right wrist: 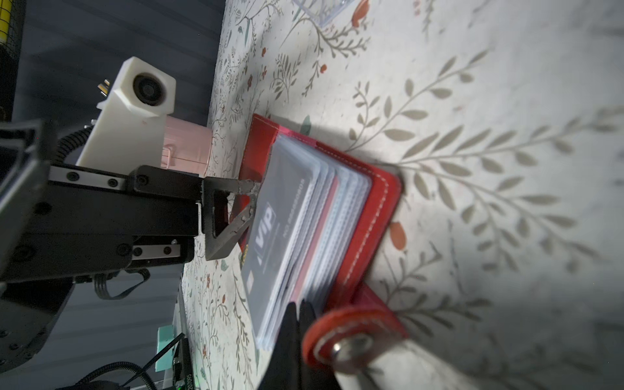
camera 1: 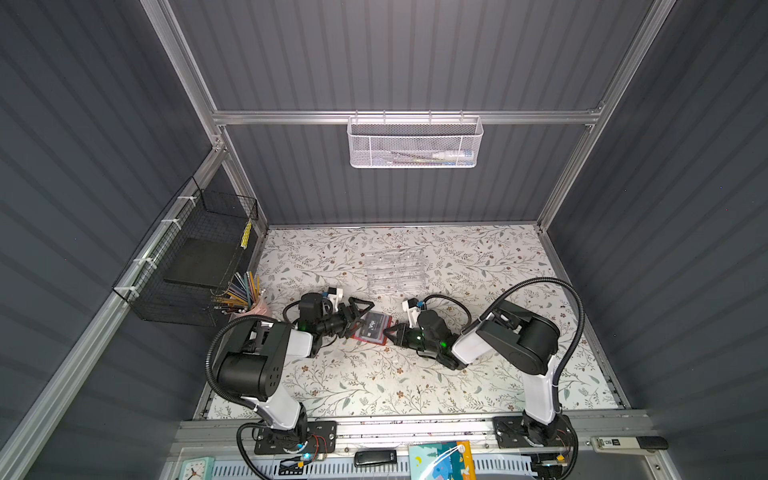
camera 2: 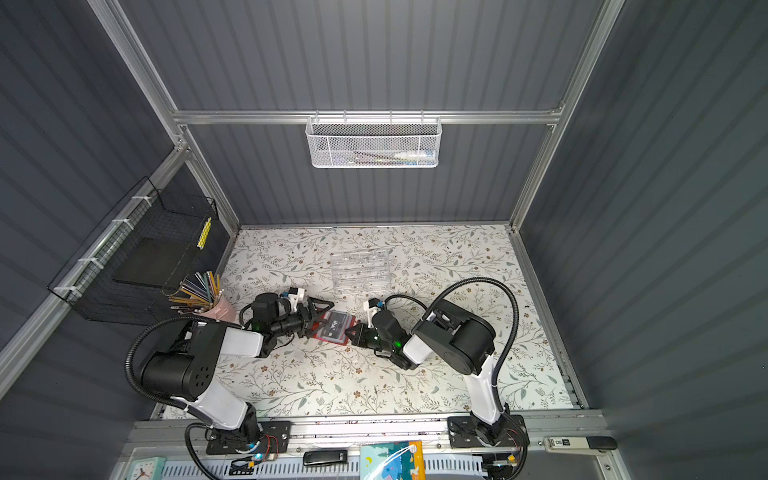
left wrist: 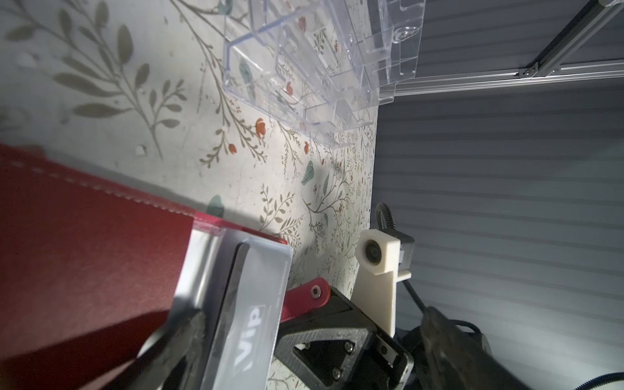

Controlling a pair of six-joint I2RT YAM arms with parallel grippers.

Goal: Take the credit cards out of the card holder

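The open red card holder (right wrist: 380, 214) lies on the floral table, its clear sleeves full of cards; a grey VIP card (right wrist: 276, 221) is on top. My left gripper is open, low over the holder, one finger at the card stack's inner edge, as the right wrist view also shows. My right gripper is shut at the holder's strap end, beside the snap tab (right wrist: 347, 341), with nothing seen between its fingers.
A clear acrylic organizer (camera 1: 396, 270) stands behind the holder. A pink pen cup (camera 2: 216, 312) and a black wire basket (camera 1: 200, 264) are at the left. The table's back right is clear.
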